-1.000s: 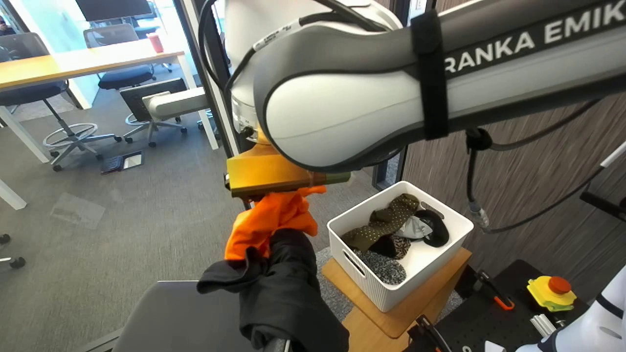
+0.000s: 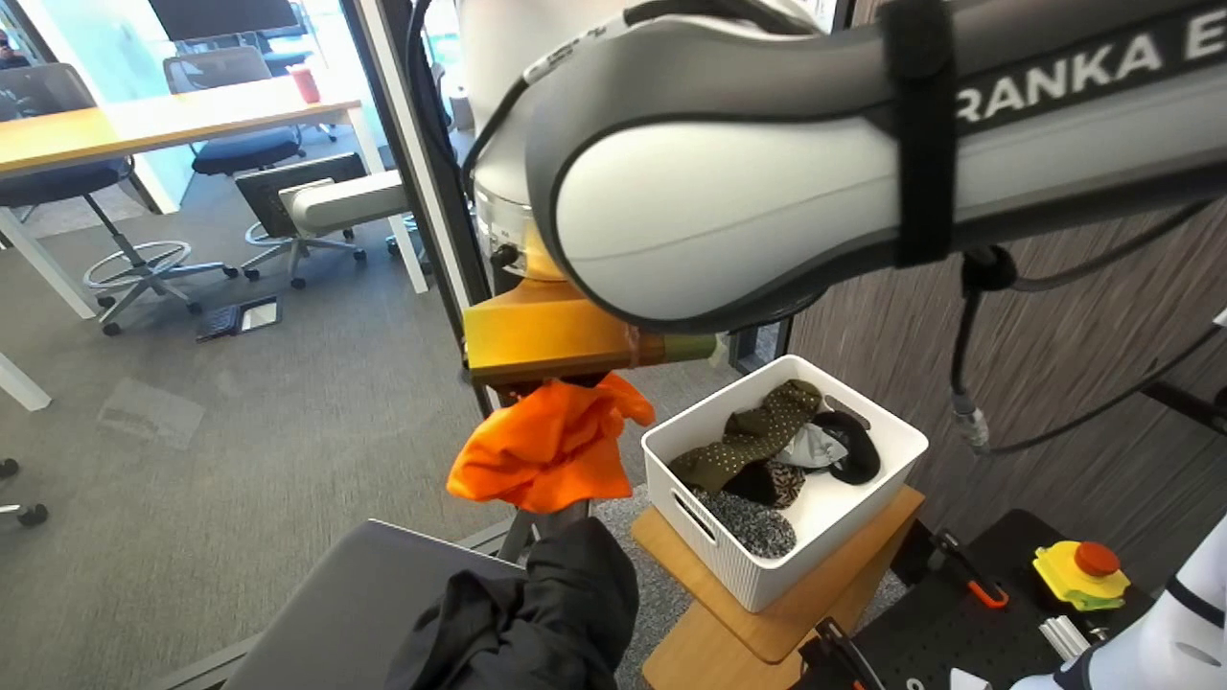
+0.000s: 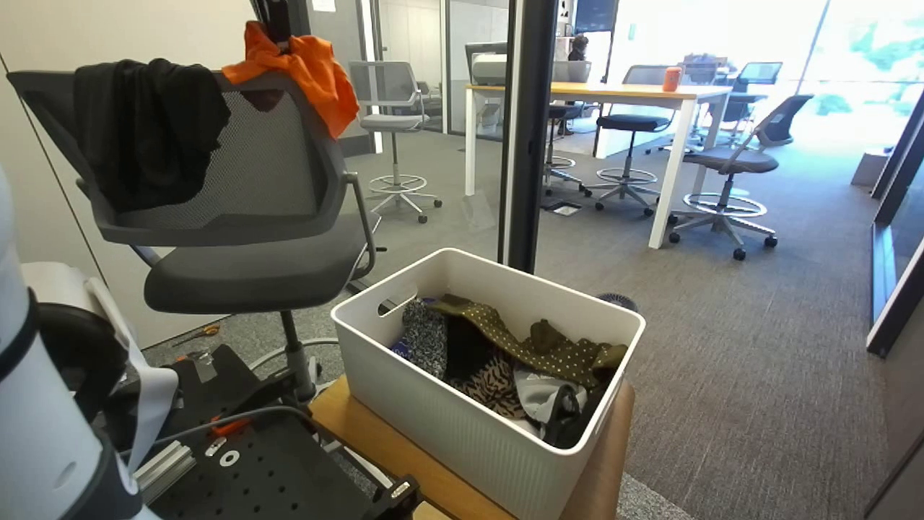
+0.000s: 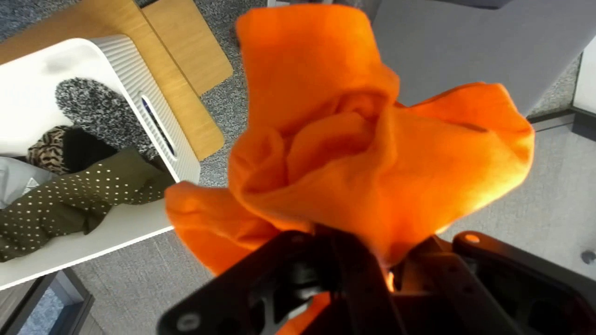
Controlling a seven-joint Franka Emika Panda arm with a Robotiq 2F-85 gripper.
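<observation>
A bright orange cloth (image 2: pixel 554 447) hangs bunched from my gripper, left of the white basket (image 2: pixel 736 575) in exterior view 1. From close up, the wrist view shows the cloth (image 4: pixel 335 150) gathered at the fingers of my gripper, which is shut on it and partly covered by its folds. In exterior view 2 the cloth (image 3: pixel 325 78) is up by the top of the chair's backrest, with the fingertips of my gripper (image 3: pixel 275 35) above it. A black garment (image 3: pixel 147 130) is draped over that backrest, beside the orange cloth.
The basket holds several items: a dotted olive cloth (image 3: pixel 520 342), a speckled grey piece (image 2: pixel 753 523) and a black item (image 2: pixel 853 448). It stands on a wooden stand (image 2: pixel 679 558). The grey chair (image 3: pixel 242 269) is close by. Open floor lies behind the cloth.
My gripper and the orange cloth have shifted slightly right, toward the basket, and the cloth has come clear of the black garment. That garment sits lower and the chair has swung.
</observation>
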